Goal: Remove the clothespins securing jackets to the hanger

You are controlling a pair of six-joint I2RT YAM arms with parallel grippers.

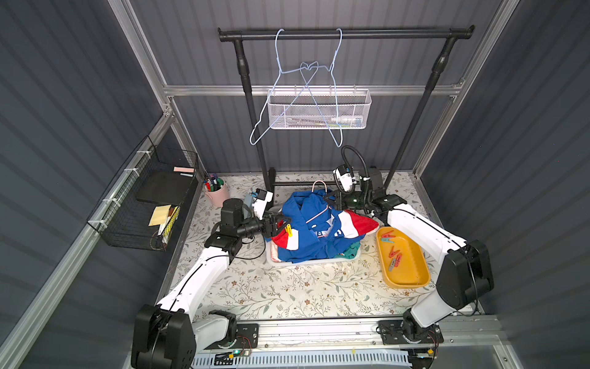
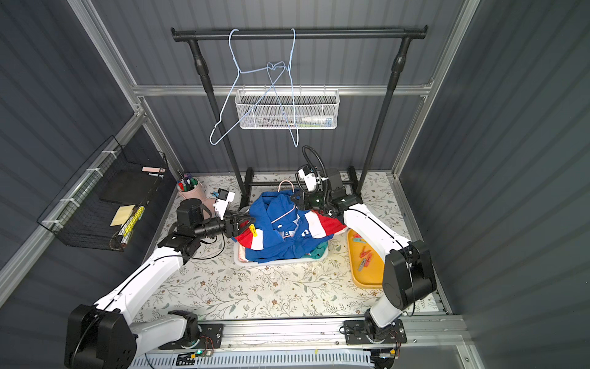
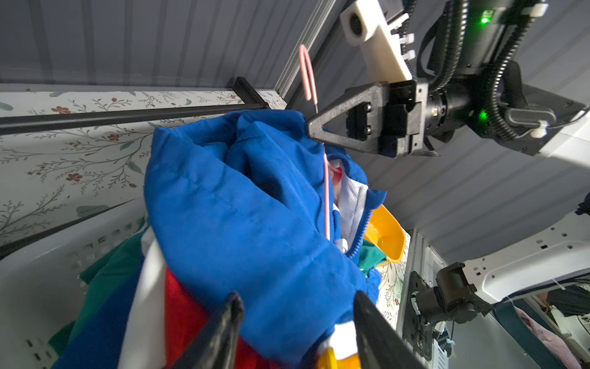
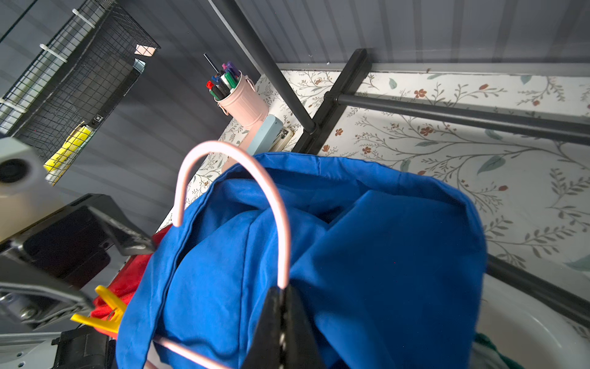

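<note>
The blue jacket (image 1: 313, 240) with red and white sleeves lies over a white laundry basket (image 3: 37, 276), a pink hanger (image 4: 276, 203) in it. My right gripper is shut on the hanger just below its hook. A yellow clothespin (image 1: 287, 230) is at my left gripper, partly out of frame at the bottom of the left wrist view; the left fingers stand apart, and whether they touch the clothespin is unclear.
An orange tray (image 1: 411, 258) with several clothespins is at the right. A clothes rack (image 1: 368, 35) with blue hangers stands behind; a pen cup (image 4: 242, 104) is back left.
</note>
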